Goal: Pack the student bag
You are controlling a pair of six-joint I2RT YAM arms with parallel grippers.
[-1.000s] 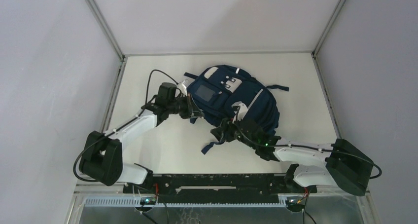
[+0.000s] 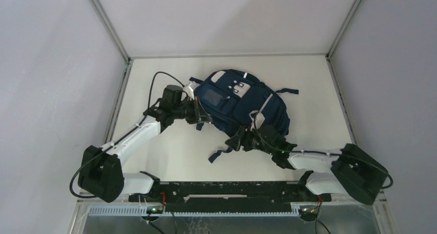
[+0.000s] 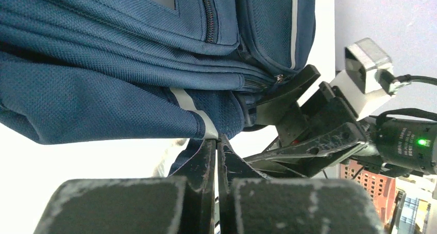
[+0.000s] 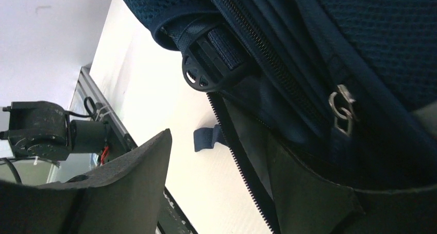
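Note:
A dark navy backpack (image 2: pixel 234 92) with pale patches lies on the white table. My left gripper (image 2: pixel 198 113) is at its left edge; in the left wrist view the left gripper is shut at a navy strap with a pale reflective band (image 3: pixel 206 119). My right gripper (image 2: pixel 242 136) is at the bag's lower edge. In the right wrist view its fingers stand apart, the right gripper around an open zipper edge (image 4: pixel 234 151), beside a black buckle (image 4: pixel 208 59) and a metal zip pull (image 4: pixel 341 110).
The table is bare left of the bag (image 2: pixel 144 79) and at its back right. A loose strap (image 2: pixel 219 154) hangs toward the front. White walls enclose the sides and back; a black rail (image 2: pixel 227 190) runs along the front.
My right gripper has shifted slightly right and down. The left gripper moved a little left. The backpack has shifted slightly left.

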